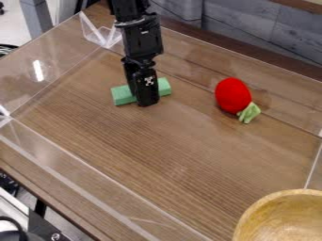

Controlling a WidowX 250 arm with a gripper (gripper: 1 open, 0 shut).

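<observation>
The black gripper [142, 87] hangs from the top centre, its fingers open, just over or on a pale green block [123, 95] lying on the wooden table [164, 169]. The fingers cover part of the block, so whether they touch it cannot be told.
A red tomato-like object [233, 94] with a green end lies to the right. A yellow bowl [280, 216] is at the bottom right corner. A wall stands along the back right. The middle and front of the table are clear.
</observation>
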